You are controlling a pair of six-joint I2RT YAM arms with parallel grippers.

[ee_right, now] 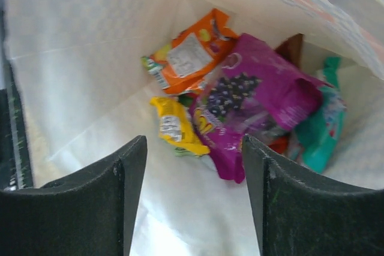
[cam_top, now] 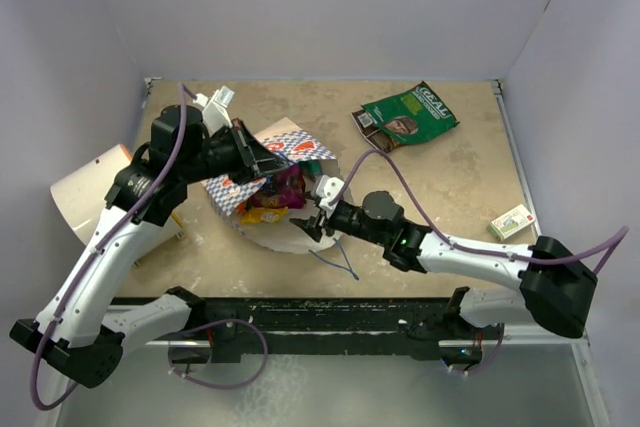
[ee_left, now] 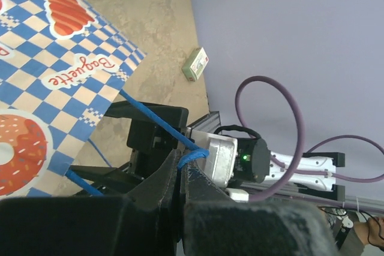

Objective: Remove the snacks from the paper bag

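Observation:
The paper bag [cam_top: 282,242] lies on its side, its checkered outside [ee_left: 36,58] at the left of the left wrist view. My left gripper [cam_top: 265,162] is above it, shut, with blue handle cord [ee_left: 156,118] at its fingertips. My right gripper [cam_top: 318,222] is at the bag's mouth; in its wrist view the fingers [ee_right: 105,208] stand apart with nothing visible between them. Inside lie an orange packet [ee_right: 189,55], a yellow packet [ee_right: 171,121], a purple packet [ee_right: 255,94] and a teal packet [ee_right: 321,124].
A green packet lies at the back right, a small box [cam_top: 511,222] at the right edge. A white cylinder [cam_top: 90,192] stands at the left. The table is clear around the back middle.

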